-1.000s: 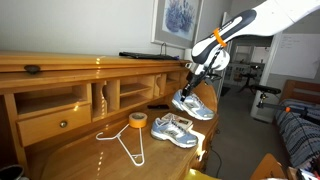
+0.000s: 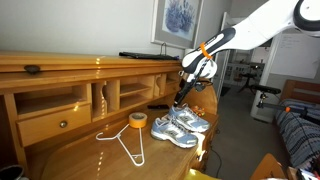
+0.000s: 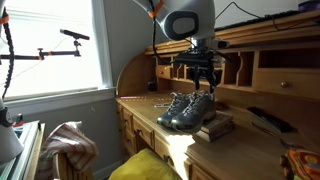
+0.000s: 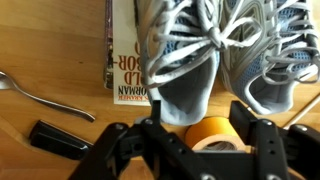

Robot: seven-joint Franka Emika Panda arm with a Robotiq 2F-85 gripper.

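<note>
Two grey-blue running shoes stand side by side on the wooden desk. One shoe (image 2: 176, 132) is nearer the camera in exterior view 1, and the other shoe (image 2: 194, 119) sits behind it, beside the arm. In the wrist view, the laced shoe (image 4: 188, 88) points its heel toward my gripper; the neighbouring shoe (image 4: 262, 65) lies to its right. My fingers are spread apart on either side of the first shoe's heel, with a visible gap on the right. From exterior view 2, the gripper (image 3: 196, 74) is just above the shoes (image 3: 190, 112).
Books (image 4: 125, 60) lie under and beside the laced shoe. An orange tape roll (image 2: 138, 120), a white hanger (image 2: 126, 146), a fork (image 4: 42, 97) and a black object (image 4: 60, 140) are around. The wooden hutch (image 2: 60, 118) borders the desk's back.
The shoe at the gripper was raised and tilted a second ago. It has come down beside the other shoe, and the arm has lowered with it.
</note>
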